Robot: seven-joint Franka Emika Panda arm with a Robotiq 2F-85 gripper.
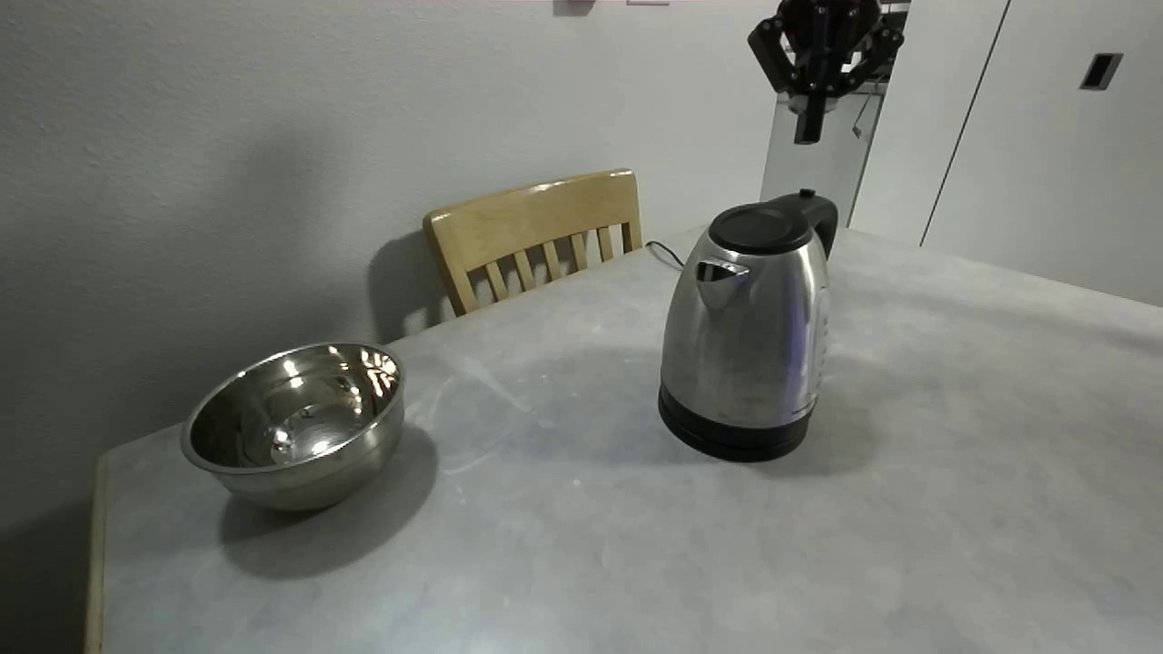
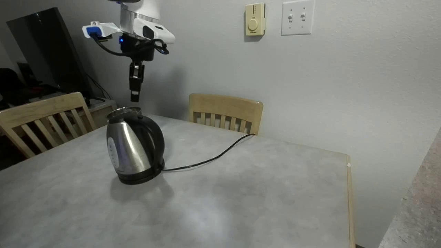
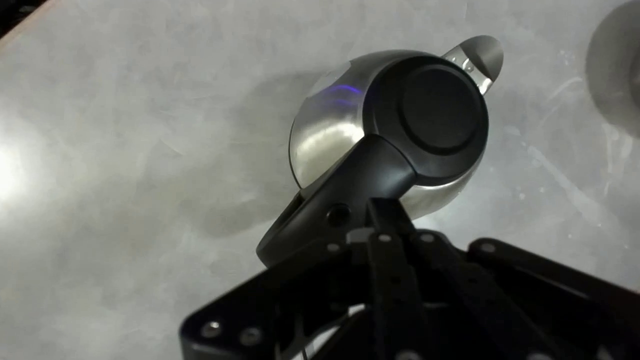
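Note:
A steel kettle (image 1: 741, 338) with a black base stands upright on the table, its black lid (image 3: 441, 117) down. Its spout (image 3: 480, 60) points toward the metal bowl's side, away from the black handle (image 2: 155, 140). Above the kettle's handle side hangs my gripper (image 1: 808, 136), apart from it, with a gap of air showing in both exterior views. The fingers (image 2: 135, 93) are shut together and nothing shows between them. In the wrist view the gripper overlaps the kettle's handle and hides part of it.
An empty steel bowl (image 1: 294, 420) sits near the table's left edge in exterior view 1. From the kettle's base a black cord (image 2: 206, 160) runs to the table's edge by a wooden chair (image 2: 225, 109). Much of the table (image 1: 611, 556) is bare.

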